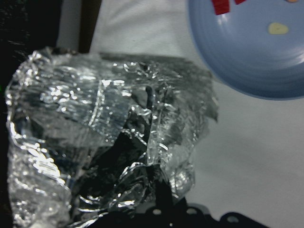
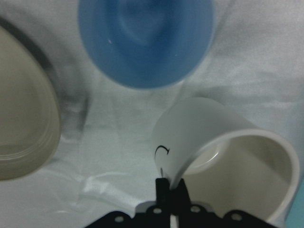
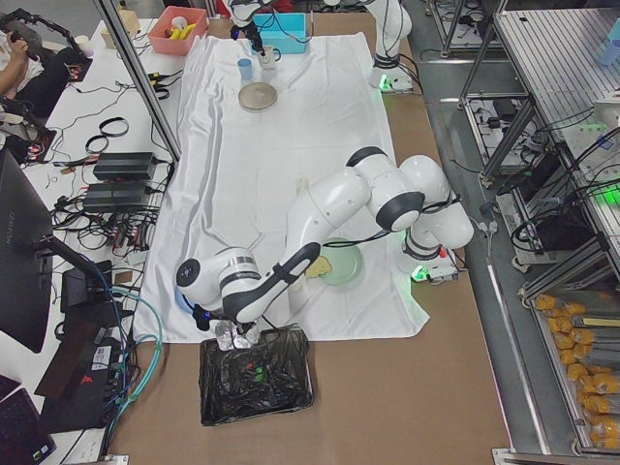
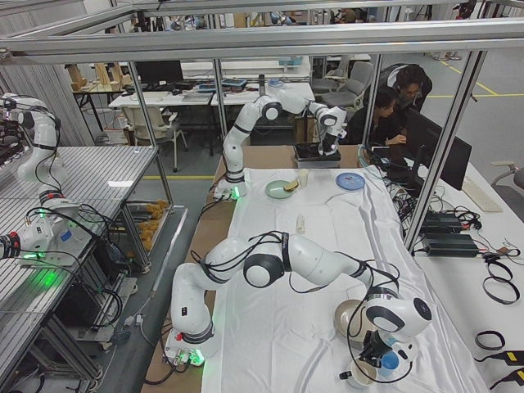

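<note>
My left gripper (image 3: 229, 327) is shut on crumpled silver foil (image 1: 66, 109), held at the far edge of the black-lined bin (image 3: 257, 387). The blue plate (image 1: 251, 47) with small red and pale pieces lies beside it. My right gripper is shut on the rim of a white mug (image 2: 199, 118), next to a blue cup (image 2: 145, 38) and a beige plate (image 2: 19, 109).
A green plate (image 4: 278, 189) with a yellow piece and a cream cup (image 4: 302, 177) stand on the white cloth, whose middle is mostly clear. A red basket (image 3: 179, 29) and turquoise box (image 3: 283, 34) are at the far end.
</note>
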